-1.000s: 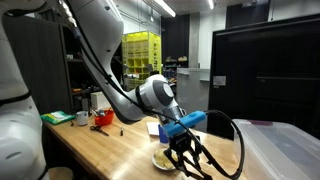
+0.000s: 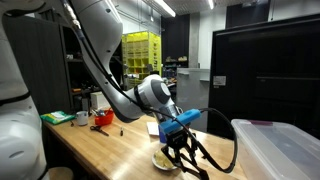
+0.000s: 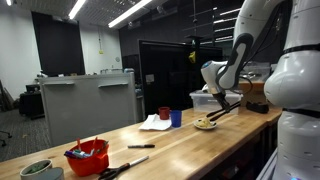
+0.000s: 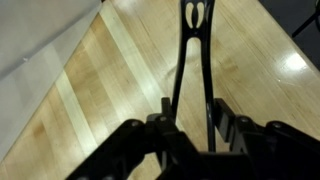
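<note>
My gripper is shut on a black, tong-like utensil (image 4: 197,35) with a slotted end and two long arms. The slotted end points away from the fingers in the wrist view, above bare wooden table. Out at the table's far side in exterior view 2, the gripper (image 3: 228,108) hangs close to a white dish (image 3: 206,125) with something yellowish in it. Exterior view 1 shows this dish (image 2: 163,161) partly hidden behind the dark gripper. Whether the utensil touches the dish cannot be told.
A red container (image 3: 87,157) of tools stands on the table, with loose dark-handled tools (image 3: 125,166) beside it. Blue cup (image 3: 176,118) and red cup (image 3: 164,112) stand behind the dish. A large translucent bin (image 2: 275,150) lies to the right in exterior view 1.
</note>
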